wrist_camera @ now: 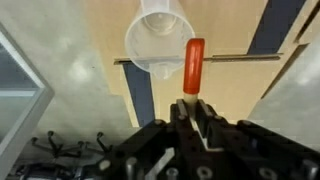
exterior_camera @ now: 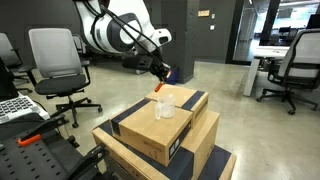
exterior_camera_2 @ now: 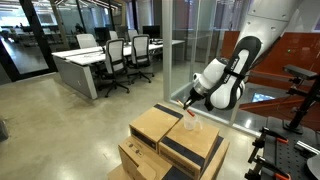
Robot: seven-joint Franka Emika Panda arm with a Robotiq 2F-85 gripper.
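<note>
A marker with a red end and a pale body point(wrist_camera: 194, 66) is pinched between the fingertips of my gripper, which is shut on it. In exterior view 1 the gripper point(exterior_camera: 160, 75) hangs above the box, and the marker's red end point(exterior_camera: 158, 87) points downward at a slant. Below it stands a clear or whitish cup point(exterior_camera: 166, 107) on the cardboard box top point(exterior_camera: 144, 125). The wrist view puts the cup point(wrist_camera: 158, 38) just left of the marker; the marker appears outside its opening. Exterior view 2 shows the red marker end point(exterior_camera_2: 191, 112) close above the cup point(exterior_camera_2: 192, 121).
More cardboard boxes point(exterior_camera: 205, 145) surround the one bearing the cup. A black table with a keyboard point(exterior_camera: 18, 108) is at the left, office chairs point(exterior_camera: 58, 62) stand behind, and open floor point(exterior_camera: 232, 95) lies to the right.
</note>
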